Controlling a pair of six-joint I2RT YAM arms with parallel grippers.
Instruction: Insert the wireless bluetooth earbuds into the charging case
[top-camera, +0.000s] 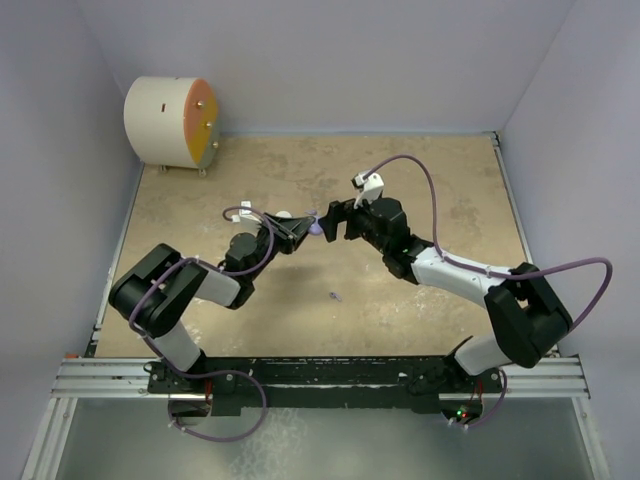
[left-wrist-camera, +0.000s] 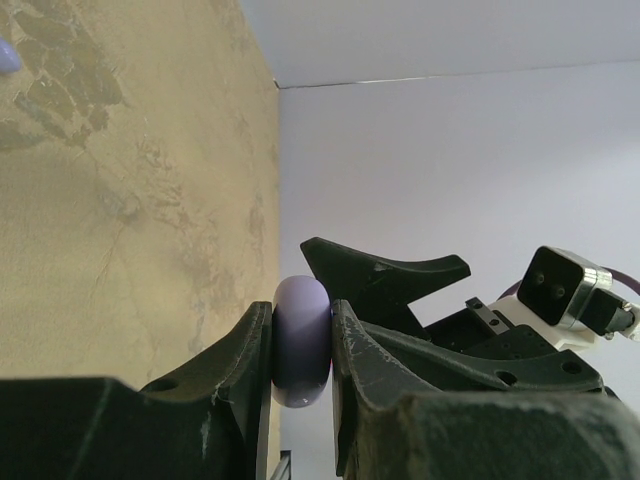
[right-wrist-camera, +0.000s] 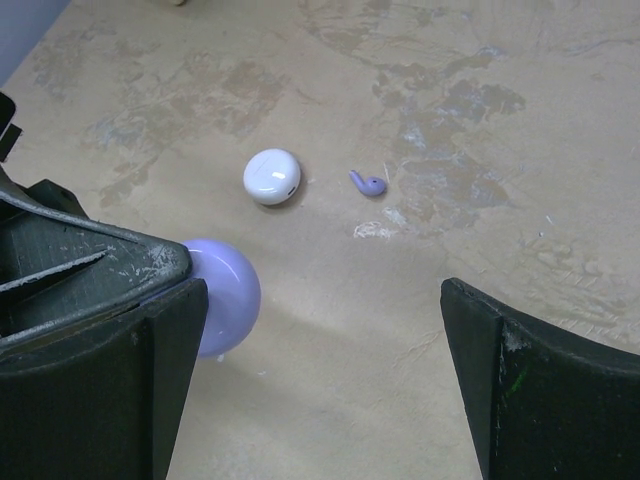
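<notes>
My left gripper is shut on a lilac charging case (left-wrist-camera: 301, 355), held above the middle of the table. My right gripper stands open close beside it, the case (right-wrist-camera: 225, 295) showing near its left finger in the right wrist view. A small lilac earbud (right-wrist-camera: 370, 185) lies on the table behind, next to a white round case (right-wrist-camera: 271, 177). A second small lilac piece (top-camera: 335, 296) lies on the table toward the front in the top view.
A cream cylinder with orange and yellow end (top-camera: 170, 120) stands at the back left. The worn wooden table (top-camera: 450, 180) is otherwise clear around both arms, with free room at right and front.
</notes>
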